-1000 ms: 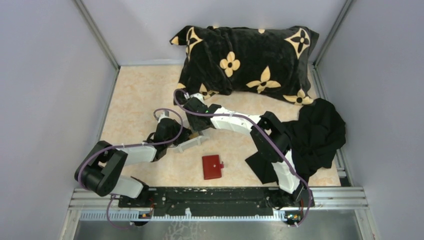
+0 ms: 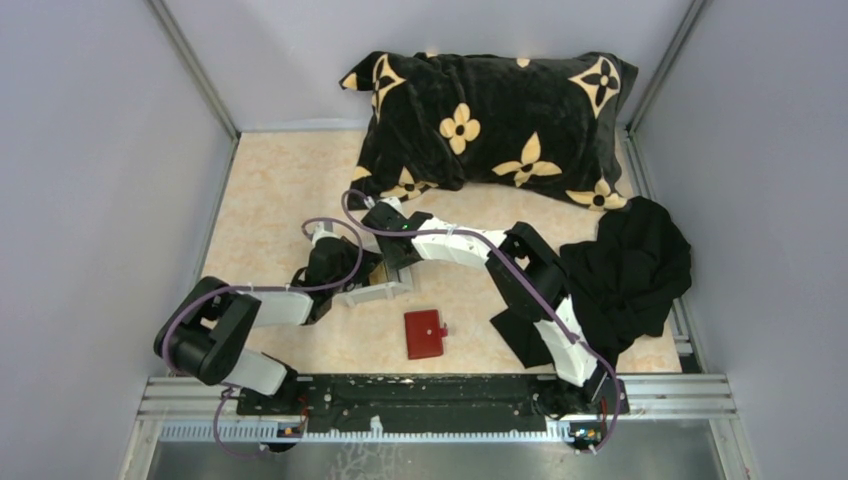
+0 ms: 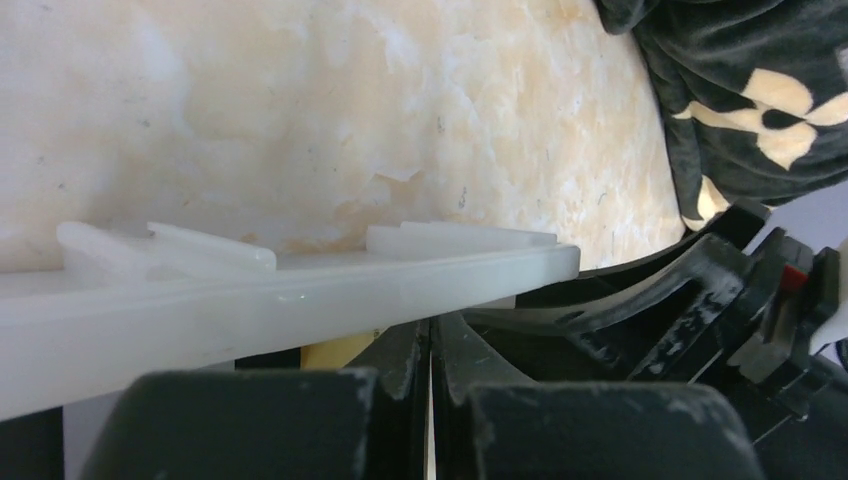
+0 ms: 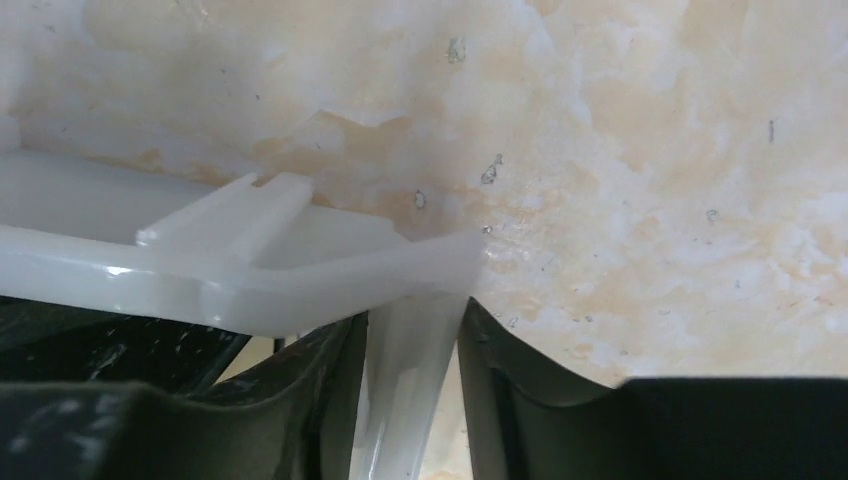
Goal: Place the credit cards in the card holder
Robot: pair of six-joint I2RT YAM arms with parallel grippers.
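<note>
In the top view the red card holder [image 2: 424,334] lies closed on the table, apart from both arms. Behind it to the left stands a white tray [image 2: 375,292] with cards inside, mostly covered by my grippers. My left gripper is shut, its tips at the tray's inner side; no card shows clearly between them. Beside those tips a yellow card [image 3: 340,351] is partly visible. My right gripper is part open and straddles the tray's end wall [image 4: 408,390], with a fingertip on each side.
A black patterned cushion [image 2: 490,125] fills the back. Black cloth [image 2: 630,265] lies at the right behind the right arm. Table [image 2: 470,310] around the card holder is clear. My two grippers stand close together over the tray.
The tray has turned to lie straighter and moved slightly left, along with my right gripper. My left gripper has shifted only a little. The card holder has stayed in place.
</note>
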